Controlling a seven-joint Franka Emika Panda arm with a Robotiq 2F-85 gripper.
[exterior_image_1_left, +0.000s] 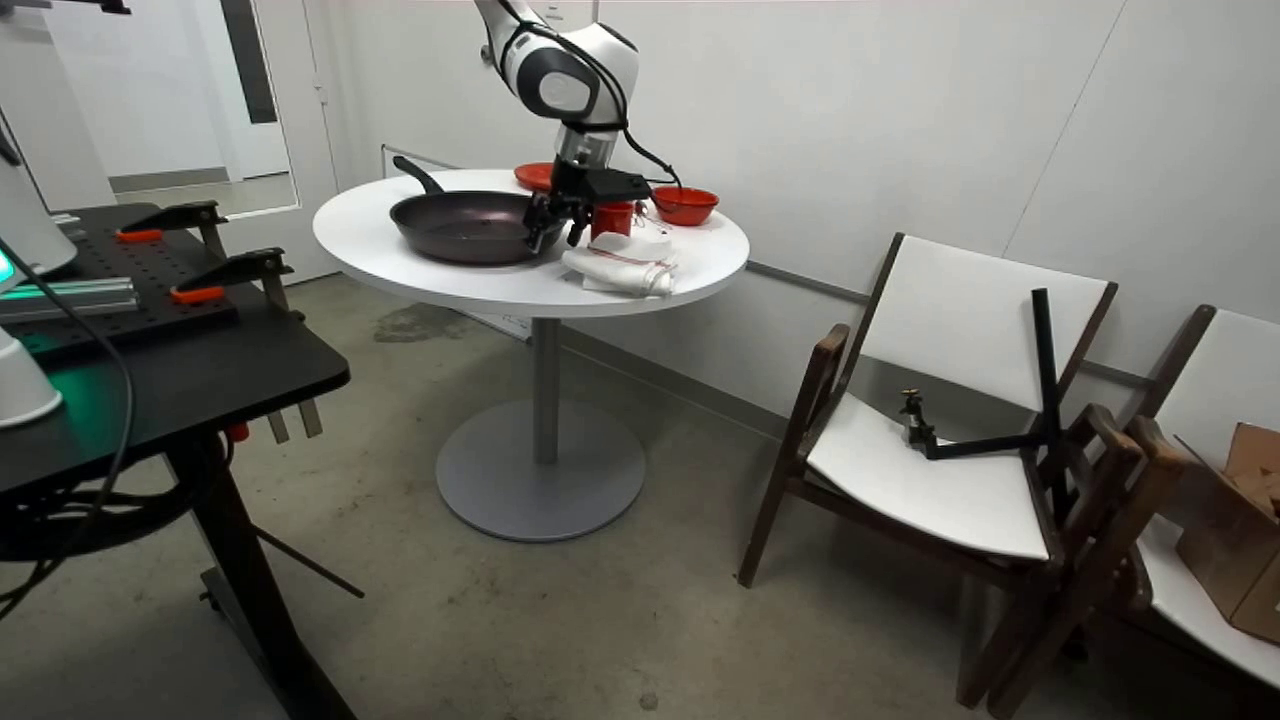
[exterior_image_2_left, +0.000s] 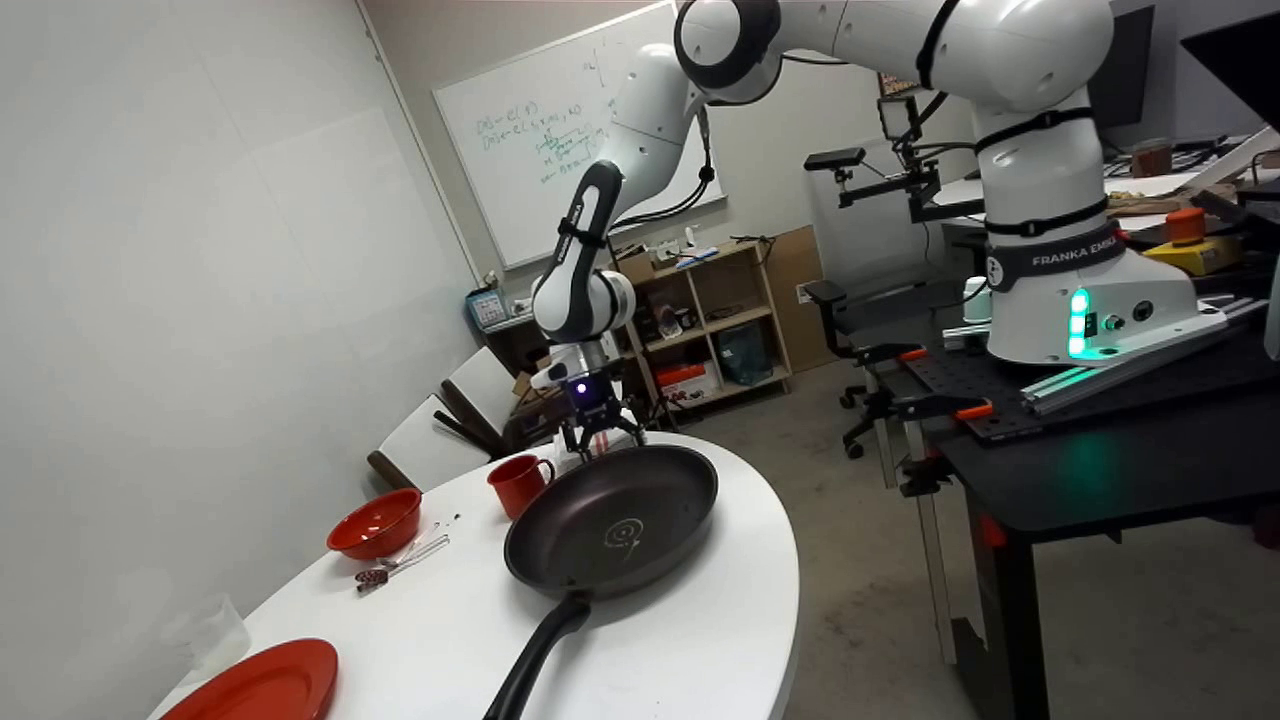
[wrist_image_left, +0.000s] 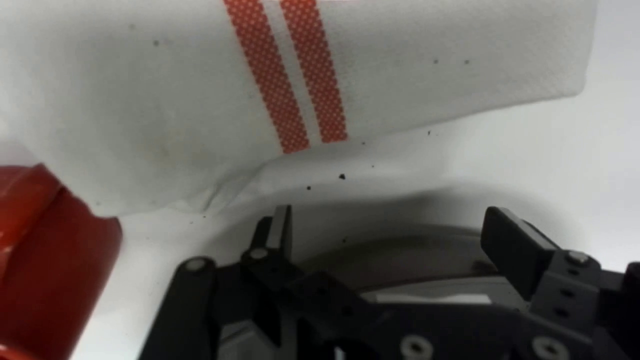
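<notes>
A dark frying pan with a black handle rests on the round white table. My gripper is low at the pan's right edge, its fingers apart and nothing gripped. In exterior view 2 the gripper shows just behind the pan's far rim. Part of the pan's edge appears between the spread fingers in the wrist view; whether they touch it I cannot tell. A white cloth with red stripes lies flat beside the gripper.
Close to the gripper stands a red mug. Farther off are a red bowl, metal utensils and a red plate. White tabletop is bare around the pan's handle.
</notes>
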